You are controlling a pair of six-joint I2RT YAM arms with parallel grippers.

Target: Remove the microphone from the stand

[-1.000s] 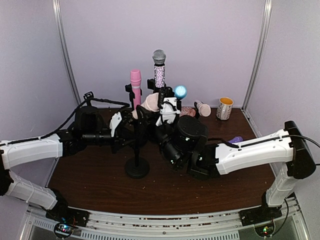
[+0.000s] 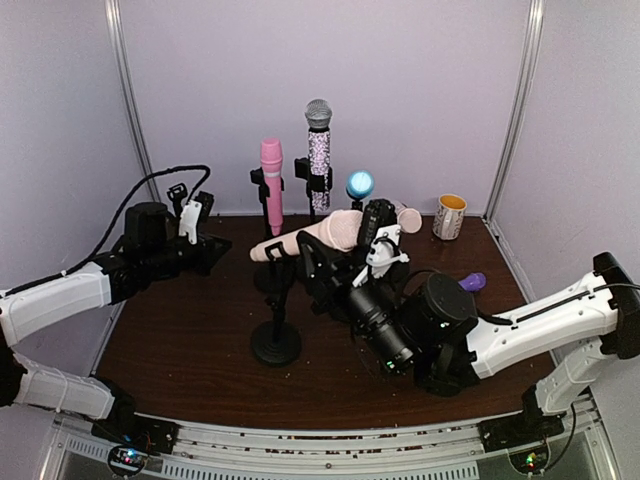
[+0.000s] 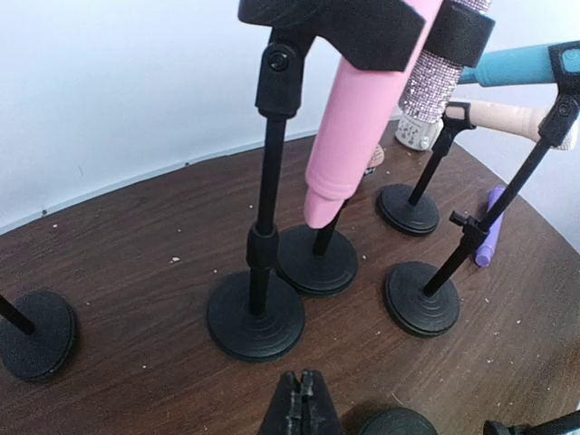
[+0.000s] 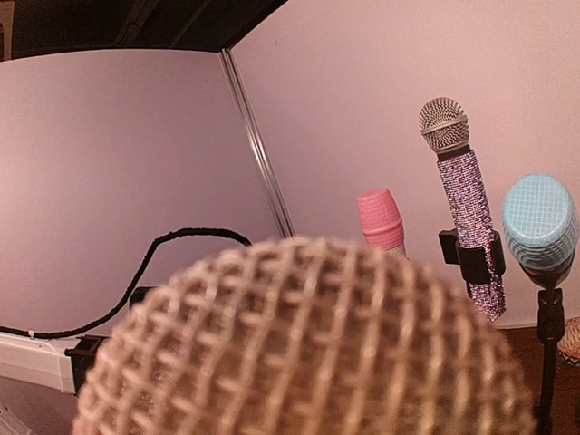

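Note:
A pale pink microphone [image 2: 290, 241] is held up at the centre in my right gripper [image 2: 330, 255], which is shut on it; a black stand [image 2: 275, 342] stands below, and in the top view I cannot tell whether they touch. Its mesh head [image 4: 304, 353] fills the lower right wrist view. My left gripper [image 2: 210, 255] is off to the left, apart from the stands; in the left wrist view its fingers [image 3: 288, 412] are shut with nothing between them.
Other stands hold a pink microphone [image 2: 272, 180], a glittery one [image 2: 319, 165] and a blue one [image 2: 360, 185]. A mug [image 2: 449, 220] is at the back right, a purple object [image 2: 472, 282] on the right. The table's left part has an empty black stand on it.
My left gripper has pulled back to the left from the centre stand. My right gripper has moved right and toward the front with the pale pink microphone, which shows more fully.

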